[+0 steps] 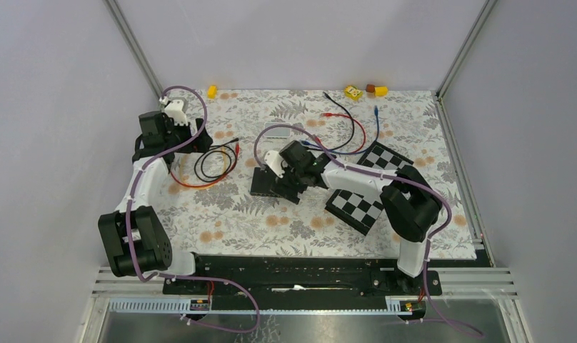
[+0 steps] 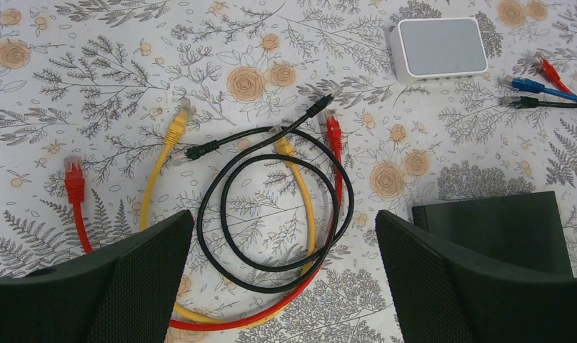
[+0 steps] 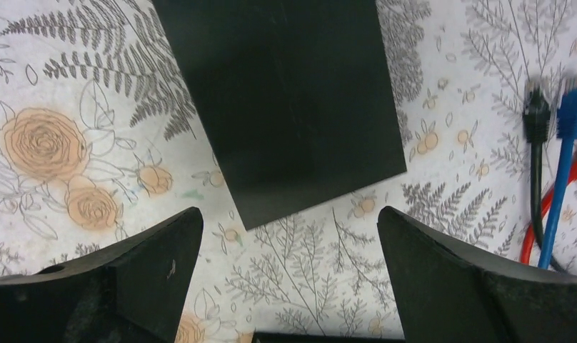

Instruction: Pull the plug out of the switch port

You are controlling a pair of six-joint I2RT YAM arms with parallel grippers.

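Note:
A black switch box (image 1: 261,182) lies mid-table, also seen as a dark slab (image 3: 286,107) in the right wrist view; no plug shows in it. My right gripper (image 1: 286,191) hovers over it, open and empty. My left gripper (image 1: 200,139) stands open at the left over loose red, yellow and black cables (image 2: 305,214), whose plugs lie free on the cloth. A small white box (image 2: 439,50) lies behind the switch box, near blue (image 3: 571,118), black (image 3: 535,118) and red cable ends.
A black checkered board (image 1: 358,207) lies to the right, partly under the right arm. Small yellow blocks (image 1: 353,93) sit along the back edge. The front middle of the table is clear.

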